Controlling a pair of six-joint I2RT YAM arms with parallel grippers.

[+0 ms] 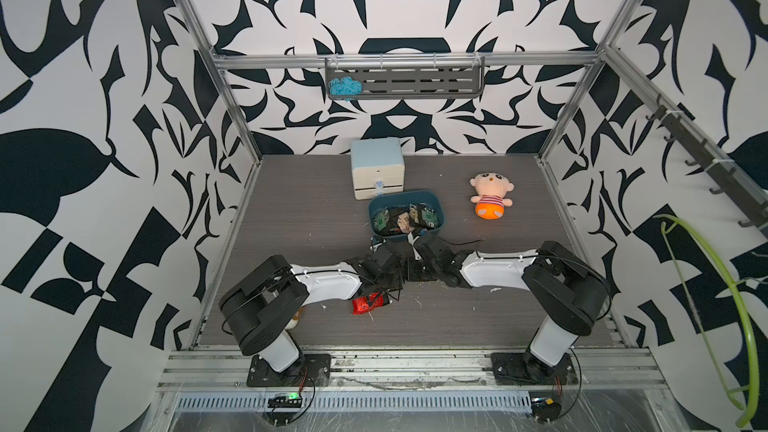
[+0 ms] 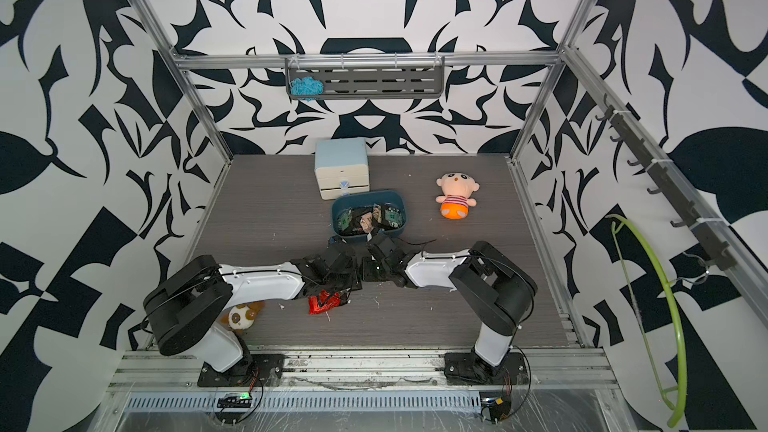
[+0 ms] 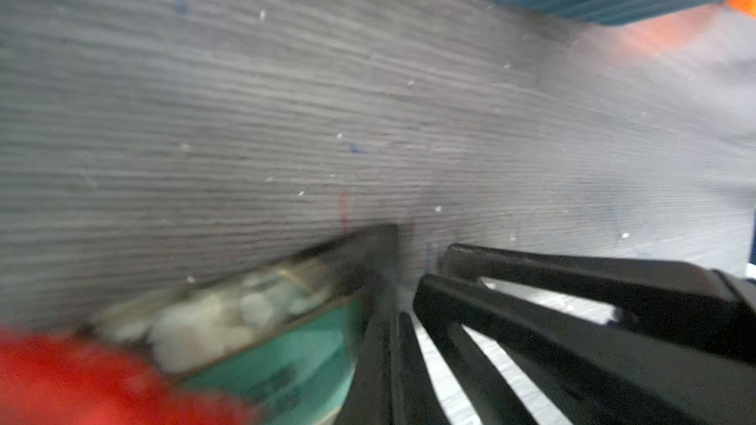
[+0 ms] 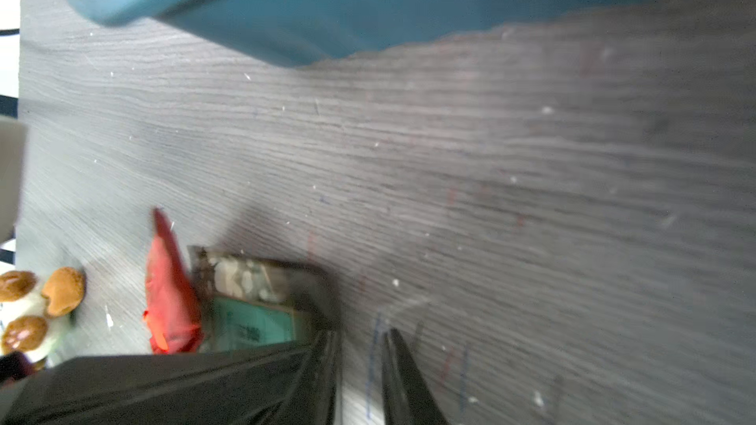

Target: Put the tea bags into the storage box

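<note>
A dark tea bag packet [image 4: 260, 299] with a green label and pale pieces sits by the red packet [image 4: 169, 291]. In the left wrist view, that dark packet [image 3: 260, 330] reaches the fingertips of my left gripper, which is shut; whether its edge is pinched cannot be told. My right gripper has a narrow gap between its fingers, nothing visible in it. In the top left view it is close against the left gripper's tip. The blue storage box [image 1: 406, 195] stands just beyond both grippers, with several dark packets [image 1: 397, 221] inside.
A drawer unit [image 1: 377, 168] stands behind the box. A pink doll [image 1: 490, 196] lies at the back right, and a brown-and-white toy [image 2: 241, 315] rests under the left arm. The table's left and right sides are mostly clear.
</note>
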